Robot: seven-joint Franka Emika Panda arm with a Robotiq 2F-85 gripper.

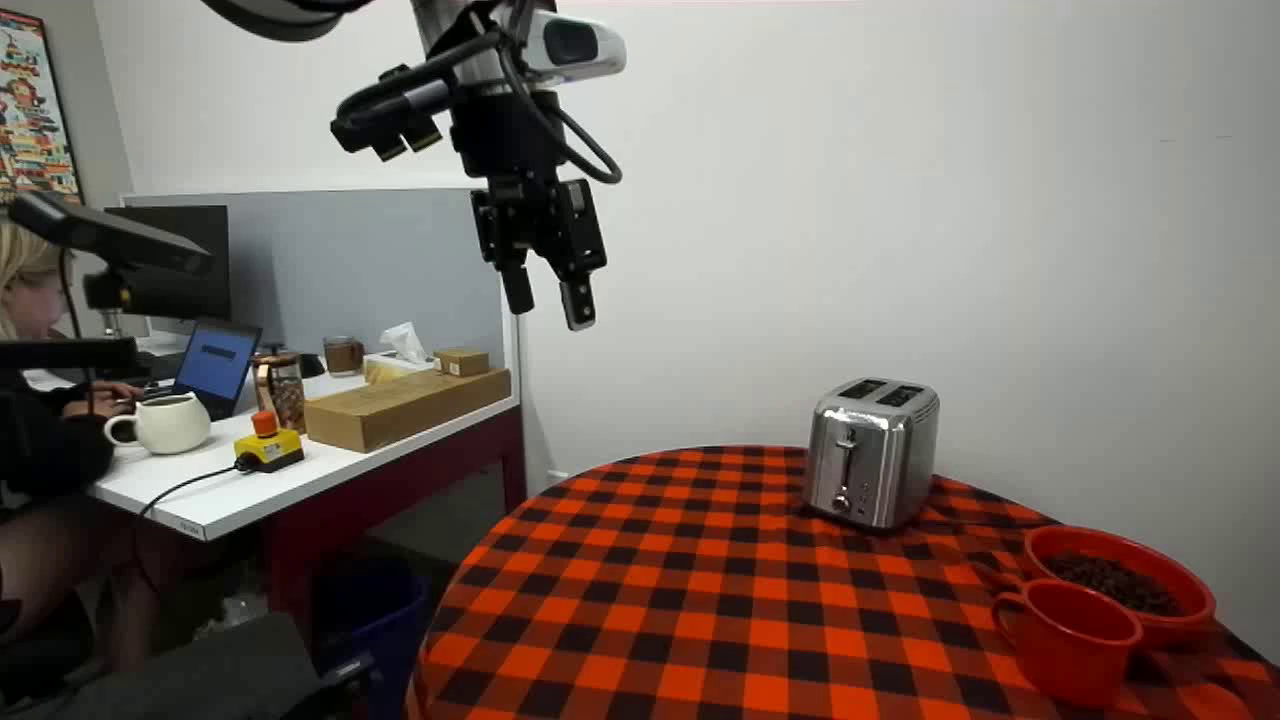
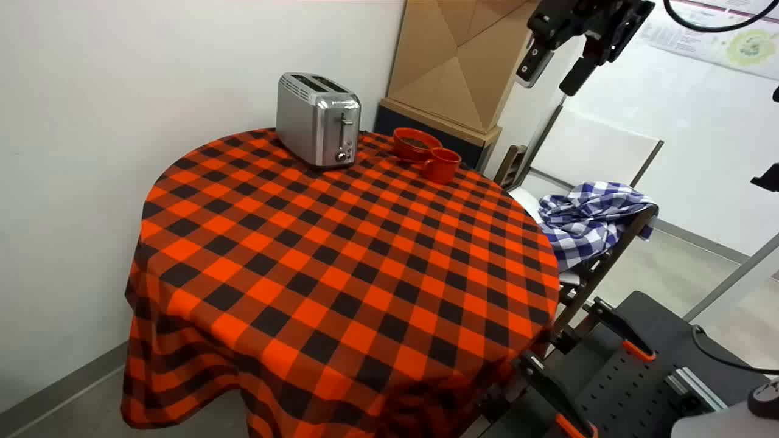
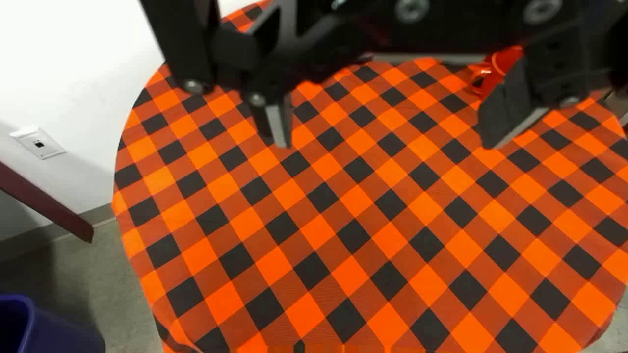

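Note:
High above the round table, my gripper point(image 1: 548, 302) stands open, its two fingers well apart and only air between them. In the second exterior view the gripper point(image 2: 552, 75) hangs at the upper right, clear of everything on the table. A silver two-slot toaster point(image 1: 872, 454) stands upright near the wall, its slots looking empty. Beside one another on the table are a red mug point(image 1: 1066, 644) and a red bowl point(image 1: 1182, 588) holding small dark pieces. Looking down from the wrist, I see part of the red mug point(image 3: 500, 67) behind the gripper's body; the toaster is hidden there.
A red and black checked cloth point(image 2: 350, 241) covers the table, with wide free room in its middle and front. Behind the toaster rises a white wall point(image 1: 1020, 240). A white desk point(image 1: 228, 486) with a cardboard box point(image 1: 408, 408) stands off to the left, where a person sits.

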